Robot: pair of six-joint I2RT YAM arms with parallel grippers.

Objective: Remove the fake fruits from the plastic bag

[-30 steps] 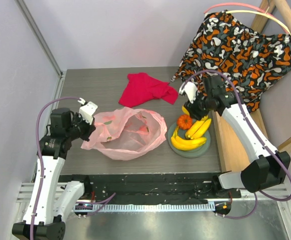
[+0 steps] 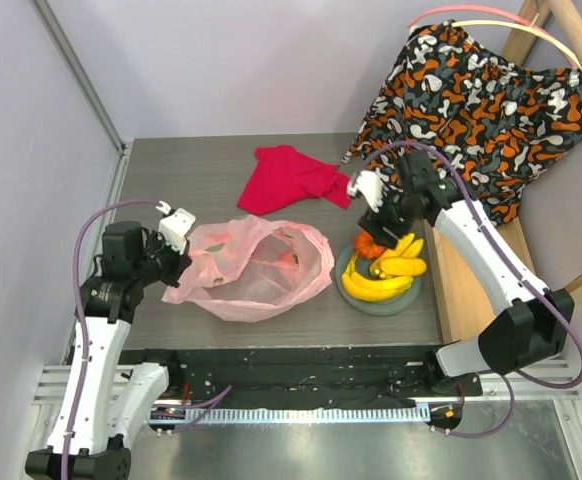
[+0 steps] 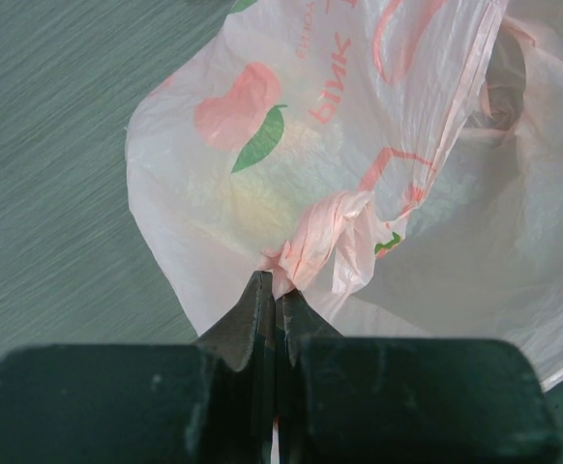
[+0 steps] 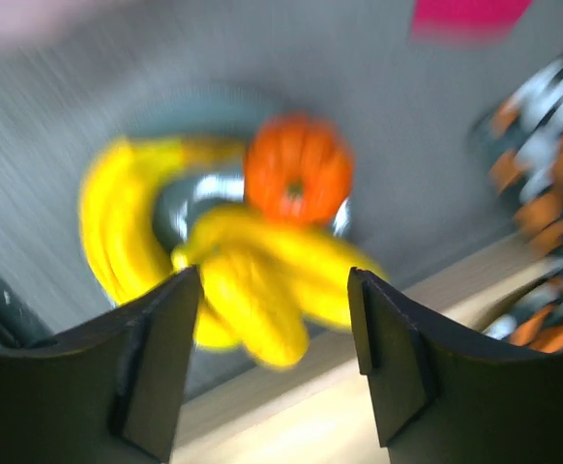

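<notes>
The pale pink plastic bag [image 2: 296, 290] lies on its side with its mouth spread wide, and no fruit shows inside it. My left gripper is shut on a twisted fold of the bag [image 3: 252, 126] at its left end. Yellow bananas [image 2: 376, 290] and an orange pumpkin [image 2: 366, 246] rest on a grey-green plate [image 2: 343, 292]. My right gripper hovers above that plate, its fingers wide apart and empty. In the right wrist view the bananas [image 4: 117, 232] lie below the fingers, with the pumpkin [image 4: 296, 172] beside them, all blurred.
A crumpled red cloth [image 2: 286, 180] lies at the back of the grey table [image 2: 171, 170]. To the right stand a wooden frame [image 2: 456, 300] and a camouflage-patterned cloth [image 2: 481, 110]. Bare table shows at the back left.
The right gripper went down to the plate with a banana, which now rests across the others; the gripper is now open above the plate. The left arm and bag stay still.
</notes>
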